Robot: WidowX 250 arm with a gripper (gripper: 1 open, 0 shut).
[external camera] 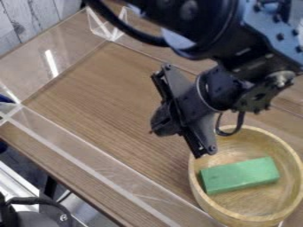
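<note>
My dark gripper (182, 108) hangs over the wooden board, just up and left of a pale wooden bowl (275, 211). Its fingers look close together, and I see nothing held between them, though the tips are partly hard to make out. A green rectangular block (236, 176) lies inside the bowl, toward its lower middle. The arm reaches in from the top and covers the upper right of the view.
The wooden board (89, 106) is clear on the left and middle. Clear plastic strips (95, 164) run along its edges. A dark device with cables (24, 213) sits at the lower left, off the board.
</note>
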